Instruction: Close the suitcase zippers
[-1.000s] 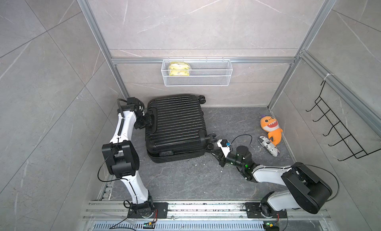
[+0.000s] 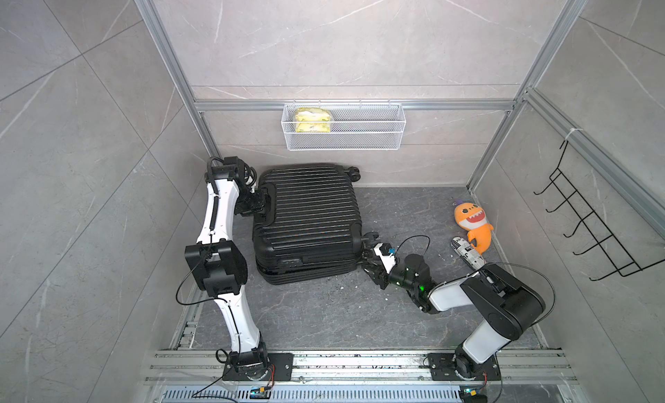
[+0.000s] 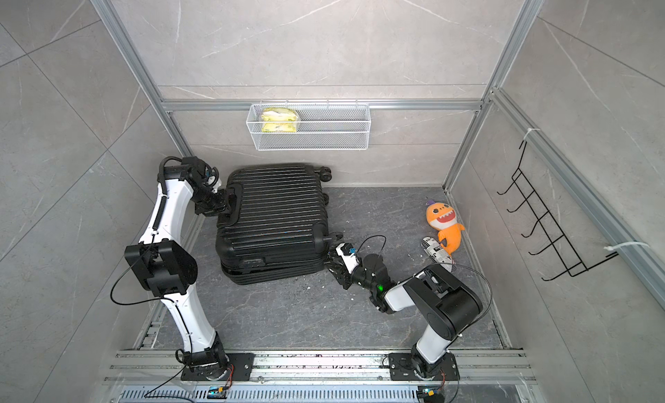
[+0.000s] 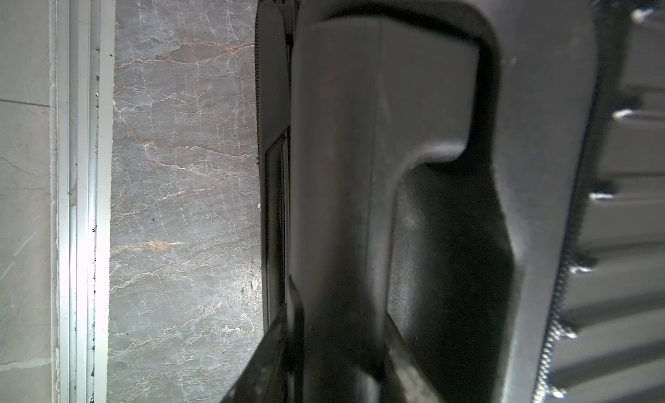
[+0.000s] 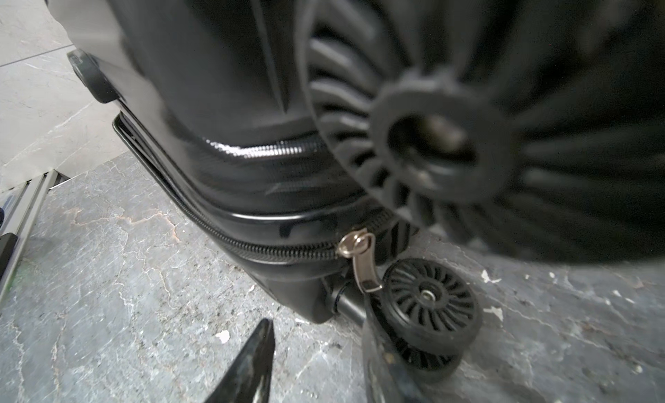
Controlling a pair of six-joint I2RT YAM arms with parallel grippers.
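The black ribbed suitcase (image 2: 311, 209) lies flat on the floor at the left. My left gripper is shut on its side handle (image 4: 339, 160), one finger on either side of the bar. In the right wrist view, a zipper track (image 5: 277, 252) runs round the suitcase's lower corner and ends at a metal zipper slider with its pull tab (image 5: 365, 266) hanging down. My right gripper stands open low at that corner. Its right finger (image 5: 388, 372) is just under the tab and close to the wheel; nothing shows between the fingers.
A big wheel (image 5: 443, 140) crowds the right wrist view's upper right, with a smaller-looking one (image 5: 429, 299) below it by the zipper. An orange shark toy (image 2: 473, 221) and a patterned object (image 2: 469, 252) lie at the right. Floor in front of the suitcase is clear.
My left arm has moved toward the back wall, and the suitcase has turned slightly with its handle side. My right gripper has shifted a little left and its elbow has swung inward.
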